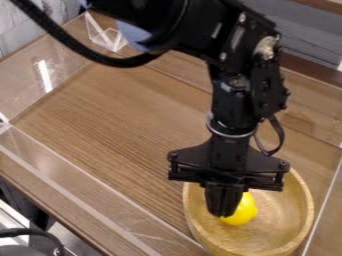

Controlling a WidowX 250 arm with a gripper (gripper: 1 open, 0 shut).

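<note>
My gripper (pixel 225 200) hangs point-down inside a round tan bowl (pixel 278 232) at the lower right of the camera view. Its fingers look shut, with a yellow round object (pixel 243 210) just behind and beside the fingertips, partly hidden by them. Whether the fingertips touch it I cannot tell.
Bare wooden table fills the left and middle. Clear strips run along the table's left and right edges. A small white wire-like object (pixel 107 36) stands at the back left, and a black cable lies at the lower left corner.
</note>
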